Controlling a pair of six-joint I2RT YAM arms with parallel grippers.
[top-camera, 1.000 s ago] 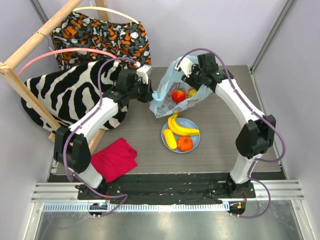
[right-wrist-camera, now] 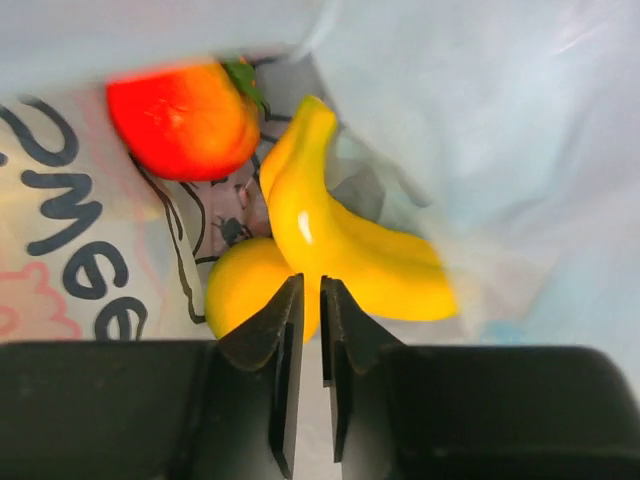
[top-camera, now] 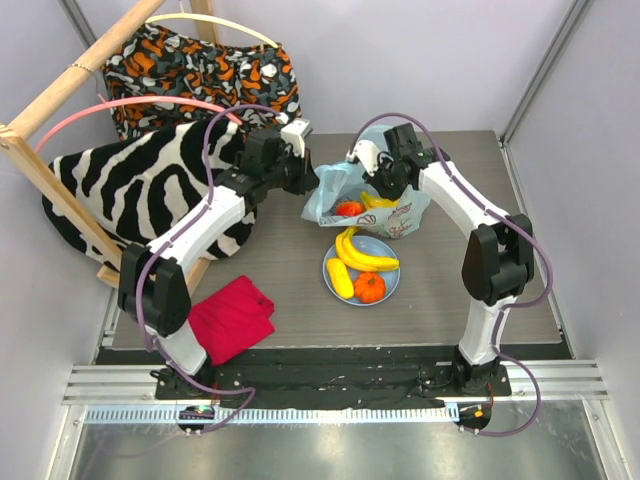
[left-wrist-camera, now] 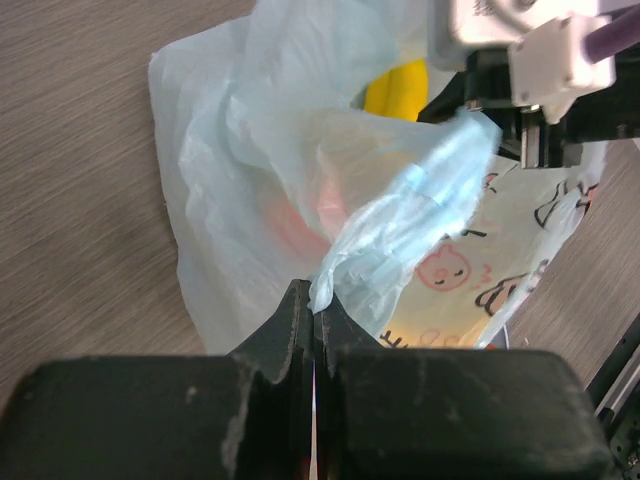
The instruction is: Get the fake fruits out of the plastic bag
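Note:
A translucent plastic bag (top-camera: 405, 216) stands on the table, its left rim pinched in my shut left gripper. Inside it, in the right wrist view, lie a yellow banana (right-wrist-camera: 345, 235), a rounder yellow fruit (right-wrist-camera: 245, 285) and a red tomato-like fruit (right-wrist-camera: 185, 120). My right gripper points down into the bag, its fingers almost together and nothing between them. The banana rests just beyond the fingertips, outside them. The banana's far end meets the bag film.
In front of the bag, a blue-grey plate (top-camera: 330, 268) holds bananas (top-camera: 368, 260), a yellow oblong fruit (top-camera: 340, 278) and an orange pumpkin (top-camera: 369, 288). A red cloth (top-camera: 232, 318) lies front left. Patterned bags hang from a wooden rack (top-camera: 65, 205) at left. The table's right side is clear.
Earlier my right gripper held a yellow fruit together with bag film. The bag has sunk lower, and the left gripper still pinches its rim. Just now my right gripper closed just short of the banana in the bag and didn't catch it.

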